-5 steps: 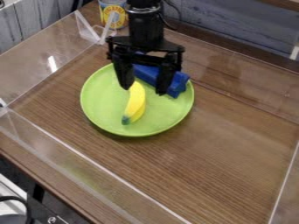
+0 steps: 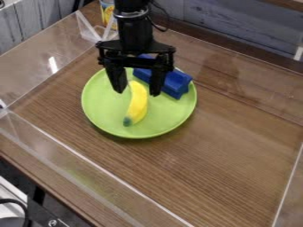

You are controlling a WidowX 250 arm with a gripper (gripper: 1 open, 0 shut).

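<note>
My black gripper [image 2: 136, 78] hangs over a green plate [image 2: 172, 118], its two fingers spread open on either side of the upper end of a yellow banana [image 2: 137, 108]. The banana lies lengthwise on the plate, its greenish tip toward the front. A blue block [image 2: 174, 83] lies at the back right of the plate, partly hidden behind the gripper.
A can [image 2: 106, 15] stands at the back left, partly hidden, with clear plastic near it. The wooden floor of the bin is clear to the right and front. Walls border the left and back, and a cable runs at the lower left.
The gripper has moved left, so that its fingers now stand around the banana's upper end. The banana and plate look unmoved.
</note>
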